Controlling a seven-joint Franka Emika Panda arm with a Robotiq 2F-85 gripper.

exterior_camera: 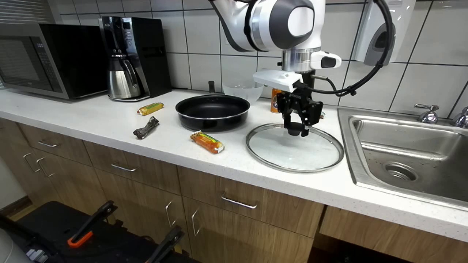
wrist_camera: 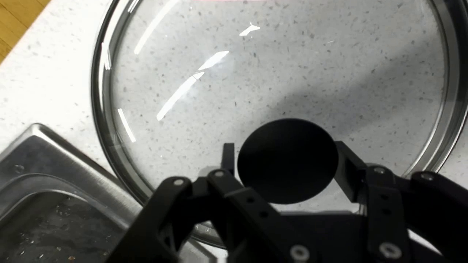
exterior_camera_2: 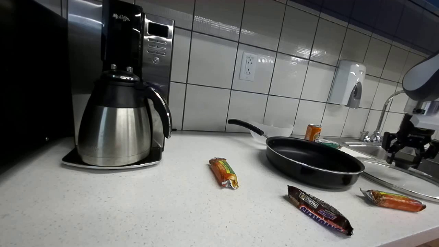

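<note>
The glass lid (exterior_camera: 294, 153) with a steel rim lies on the white counter, between the black pan (exterior_camera: 212, 114) and the sink. My gripper (exterior_camera: 299, 127) is low over the lid, its fingers around the black knob. In the wrist view the round knob (wrist_camera: 287, 160) sits between the two fingers. A thin gap shows beside the left finger (wrist_camera: 228, 157), while the right finger (wrist_camera: 347, 168) looks very close to the knob or touching it. The fingers stand part open, about a knob's width apart. In exterior view 2 the gripper (exterior_camera_2: 405, 162) is at the right edge.
Left of the lid lie an orange wrapped bar (exterior_camera: 207, 142), a dark wrapped bar (exterior_camera: 146, 128) and a yellow wrapped bar (exterior_camera: 150, 109). A clear bowl (exterior_camera: 243, 90) and an orange can (exterior_camera: 275, 100) stand behind. The sink (exterior_camera: 408, 149) is close on the right.
</note>
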